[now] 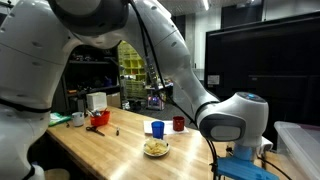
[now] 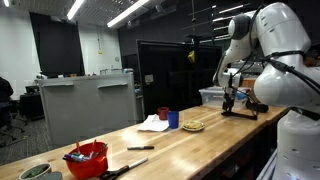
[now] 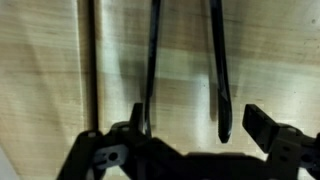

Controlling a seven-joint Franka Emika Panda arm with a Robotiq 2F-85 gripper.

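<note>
In the wrist view my gripper is open, its dark fingers set wide apart at the bottom. Two thin black strips [image 3: 221,75] run lengthwise over a pale wooden surface, their lower ends lying between the fingers in the picture. What they belong to cannot be told, and neither is clasped. Seen in exterior view 2, the gripper is low at the far right of the table, close to a flat dark object [image 2: 238,114]. Exterior view 1 cuts off the fingers below the blue part of the arm.
A pale bowl with something yellow in it stands on the wooden table [image 1: 110,148]. Behind it are a blue cup [image 1: 158,130], a red mug [image 1: 179,124] and white paper [image 2: 153,123]. A red container [image 2: 86,158] with tools sits at the far end. The middle of the table is mostly clear.
</note>
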